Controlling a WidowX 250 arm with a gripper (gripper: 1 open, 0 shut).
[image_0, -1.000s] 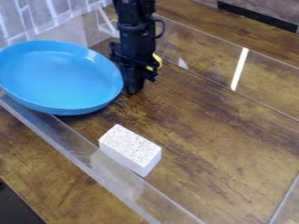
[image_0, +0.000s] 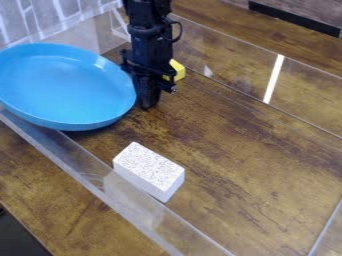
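Note:
My black gripper (image_0: 150, 88) reaches down from the top, low over the wooden surface at the right rim of a large blue bowl (image_0: 64, 80); it appears shut, though its fingertips are dark and partly hard to make out. I cannot tell whether it touches the bowl. A small yellow object (image_0: 177, 72) lies just behind the gripper, partly hidden by it.
A white speckled block (image_0: 148, 171) lies in the lower middle, near a clear plastic edge that runs along the left. The wooden surface (image_0: 254, 150) to the right is bare, bordered by clear walls.
The blue bowl has shifted slightly to the left, and the gripper with it by a small amount.

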